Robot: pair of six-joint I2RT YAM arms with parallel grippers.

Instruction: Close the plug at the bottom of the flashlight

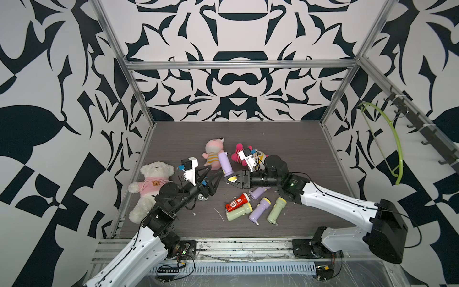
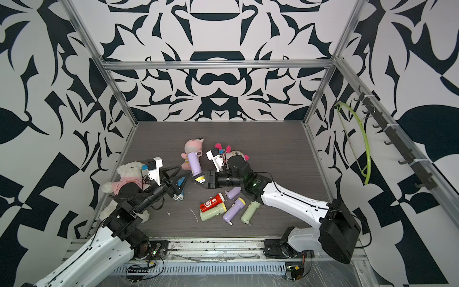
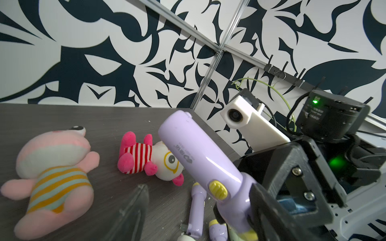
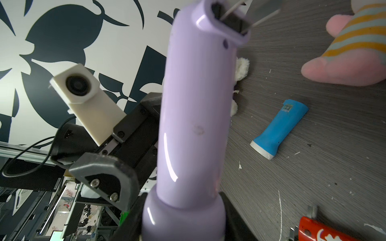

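Note:
A lilac flashlight (image 1: 224, 163) (image 2: 194, 163) stands tilted above the table, its head in my right gripper (image 1: 232, 179), whose fingers are around it. The right wrist view shows its upper end, the bottom, with the plug prongs (image 4: 261, 20) sticking out. In the left wrist view the same flashlight (image 3: 201, 156) has its yellow switch facing that camera. My left gripper (image 1: 215, 178) (image 2: 179, 178) is open just beside it, with nothing seen between its fingers.
Several flashlights, lilac, green (image 1: 278, 210), red (image 1: 236, 201) and blue (image 4: 281, 124), lie on the table below. Plush toys sit behind (image 1: 212, 150) and at the left, a white bear (image 1: 153, 191). The back of the table is fairly clear.

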